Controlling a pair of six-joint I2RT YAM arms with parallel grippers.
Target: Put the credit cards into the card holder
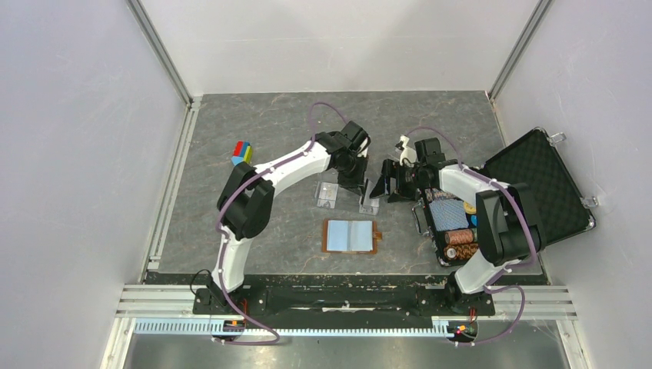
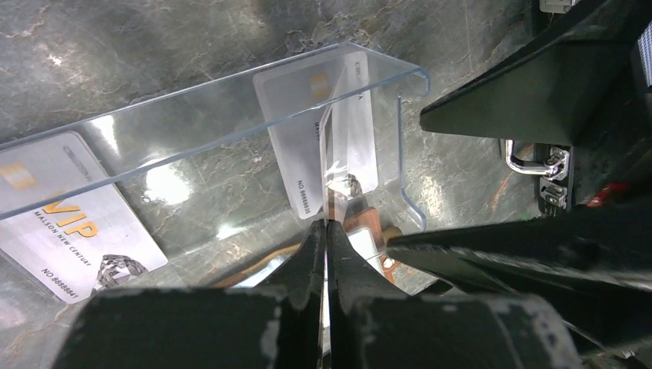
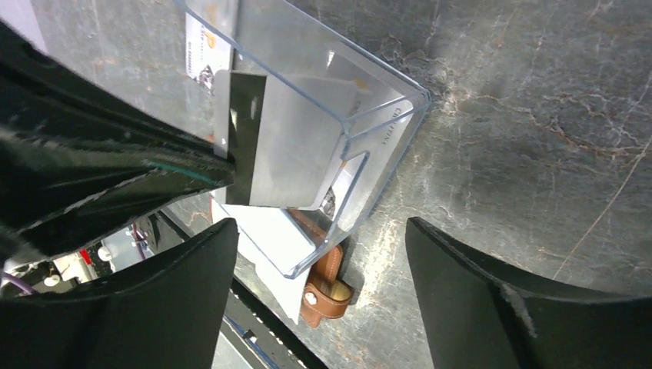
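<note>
My left gripper is shut on a silver card with a dark stripe. The card stands edge-on in the left wrist view, above a clear plastic stand. To its right, my right gripper is open, its fingers spread and apart from the card. One more card shows through the clear stand, and a white VIP card lies at its other end. The card holder, a brown wallet, lies open with pale pages nearer the robot's base.
An open black case with several spools and cloth stands at the right, partly under my right arm. A coloured block sits at the far left. Bare grey tabletop spreads across the back.
</note>
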